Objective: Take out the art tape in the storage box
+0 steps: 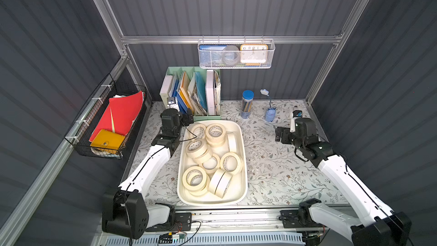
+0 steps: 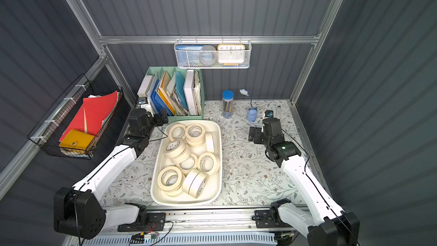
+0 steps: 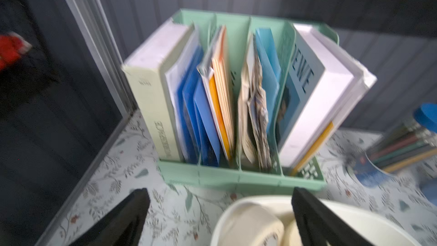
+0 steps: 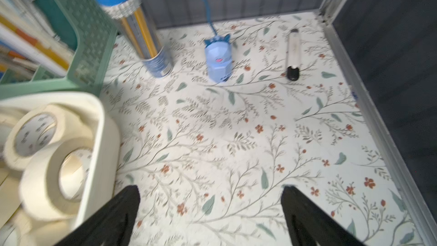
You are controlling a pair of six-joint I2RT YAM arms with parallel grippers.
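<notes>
A cream tray (image 1: 241, 164) holds several rolls of cream tape (image 1: 215, 134), some stacked, some on edge. My left gripper (image 1: 186, 120) hangs open at the tray's back left, in front of the green file organizer (image 1: 195, 119); in the left wrist view nothing is between its fingers. My right gripper (image 1: 282, 134) hangs open over bare table to the tray's right, empty.
A jar of pencils (image 1: 246, 105) and a small blue object (image 1: 270, 114) stand at the back. A black wire basket (image 1: 97, 150) with red folders is on the left wall; a white mesh basket (image 1: 234, 61) hangs at the back. The right table is mostly clear.
</notes>
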